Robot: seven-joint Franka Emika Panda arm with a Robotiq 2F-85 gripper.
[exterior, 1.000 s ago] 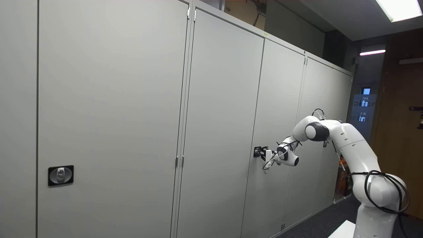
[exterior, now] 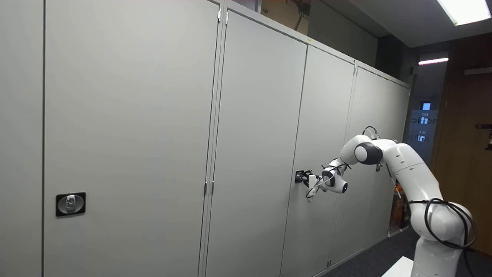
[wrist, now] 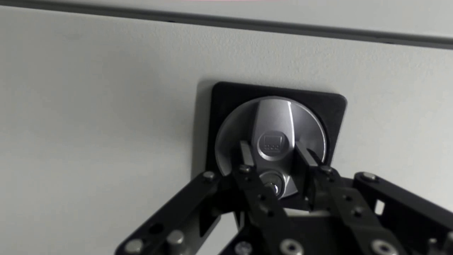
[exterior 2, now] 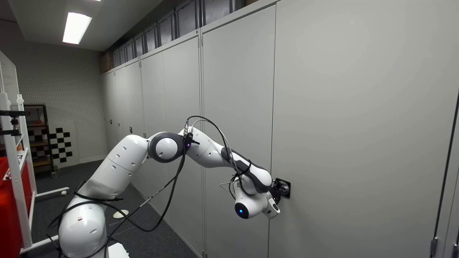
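Observation:
A grey turn handle (wrist: 276, 121) with a key lock at its lower end sits in a round recess on a square black plate (wrist: 327, 102). That plate is mounted on a pale grey cabinet door (wrist: 106, 106), close to the door's edge. My gripper is shut on the handle, one finger (wrist: 247, 153) on its left side and the other on its right. In both exterior views the arm reaches to the cabinet front, and the same black plate (exterior 2: 283, 187) shows just beyond my hand. The door stands closed, flush with its neighbour.
Another handle (exterior: 70, 204) is on a door farther left along the cabinet row. A narrow seam (wrist: 212, 26) divides the held handle's door from the adjoining one. Black cables (exterior 2: 170, 193) hang loosely from the arm. Dark carpet (exterior 2: 161, 240) lies along the cabinets.

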